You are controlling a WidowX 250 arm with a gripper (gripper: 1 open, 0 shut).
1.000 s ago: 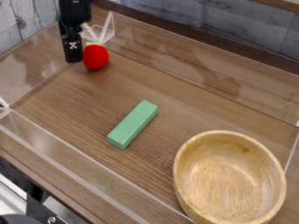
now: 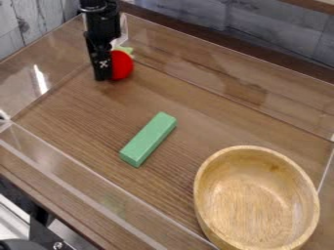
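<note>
The black arm reaches down from the top left of the camera view, and its gripper [image 2: 107, 66] is low at a red round object [image 2: 120, 64] with a pale green top. The fingers overlap the object's left side; whether they are open or shut on it I cannot tell.
A green block [image 2: 147, 139] lies in the middle of the wooden table [image 2: 235, 78]. A large wooden bowl [image 2: 256, 200] sits at the lower right. The table's left edge and a pale wall border the upper left. The back right of the table is clear.
My gripper has moved down and right onto the red object, which now sits slightly right of where it was.
</note>
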